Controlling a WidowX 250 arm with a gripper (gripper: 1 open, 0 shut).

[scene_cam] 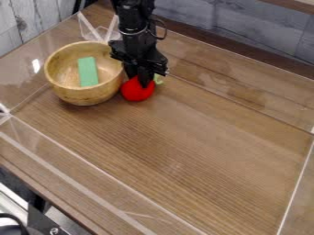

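Observation:
The black arm reaches down from the top of the view, its gripper [138, 73] low over a red round object [138, 90], just right of a wooden bowl [64, 85]. The gripper appears shut on the red object, though the fingertips are hard to make out. A green block [87, 70] lies inside the bowl. A small light-green object [159, 79] sits just right of the red one, partly hidden.
The wooden table [185, 165] is clear to the right and toward the front. A dark wall runs along the back right edge. Dark items sit at the bottom left corner.

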